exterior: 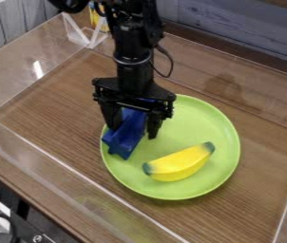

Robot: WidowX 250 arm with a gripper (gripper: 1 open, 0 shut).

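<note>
The black robot gripper (131, 106) hangs over the left part of a green plate (210, 119), its two fingers open on either side of the upper end of a blue object (124, 140) that lies on the plate. Whether the fingers touch it is unclear. A yellow toy banana (177, 162) lies on the right front of the plate.
The wooden surface (51, 119) is clear to the left and right of the plate. Light walls stand at the back and left. A small yellow item at the back left is partly hidden. A dark cable lies at the bottom left corner.
</note>
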